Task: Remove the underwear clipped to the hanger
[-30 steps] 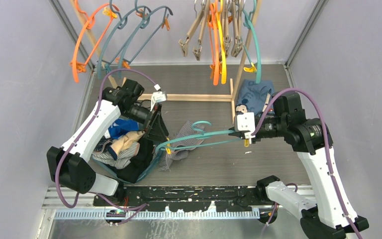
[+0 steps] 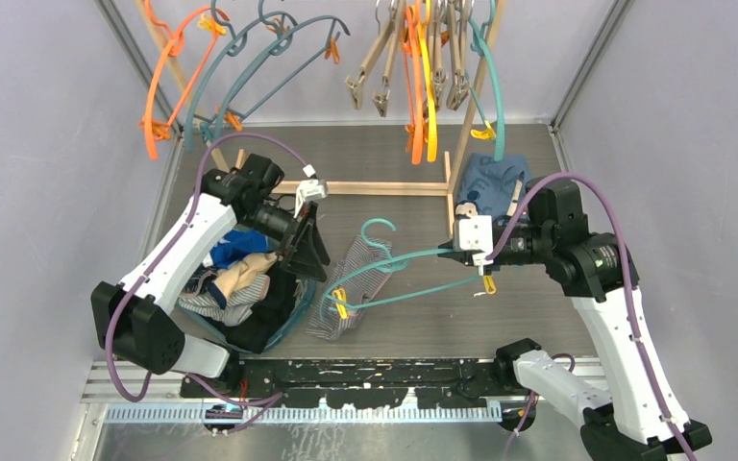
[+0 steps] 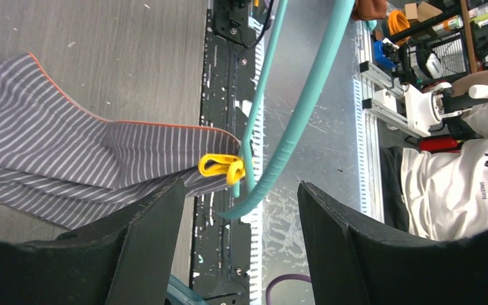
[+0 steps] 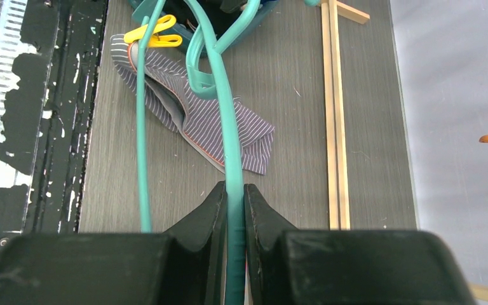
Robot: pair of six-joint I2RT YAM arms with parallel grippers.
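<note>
My right gripper is shut on one bar of the teal hanger (image 4: 227,136), which reaches leftward over the floor. At the hanger's far end sits a yellow clip (image 3: 222,167), right by a corner of the grey striped underwear (image 3: 159,149). I cannot tell whether the clip pinches the cloth. In the top view the underwear (image 2: 354,279) lies under and around that end of the hanger. My left gripper (image 2: 311,272) is just left of it, fingers apart and nothing between them; its wrist view shows the clip and hanger end beyond the fingertips.
A basket (image 2: 298,317) full of clothes stands below the left arm. A wooden rack (image 2: 375,188) with several hangers is at the back. Dark blue clothing (image 2: 488,182) lies behind the right gripper. Bare floor (image 2: 423,327) shows in front of the hanger.
The hanger's left end and its clip have swung right and toward the front, away from the left gripper. The underwear's front end has shifted and spread. Both arms are almost still.
</note>
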